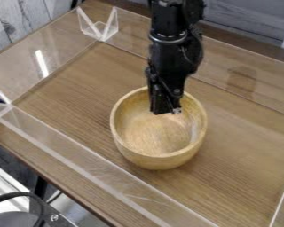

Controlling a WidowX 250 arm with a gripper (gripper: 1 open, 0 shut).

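Observation:
A round light-wooden bowl (156, 142) sits on the wooden table in the middle of the camera view. The black gripper (166, 106) is over the bowl's back part, its tip at about rim height; it is shut, with nothing clearly visible between its fingers. The bowl's visible floor looks bare, though the gripper hides part of its back.
The wooden table (227, 177) is clear to the left and right of the bowl. A clear plastic piece (99, 25) stands at the back left. Clear strips run along the left side, and a black cable (26, 199) lies at the lower left.

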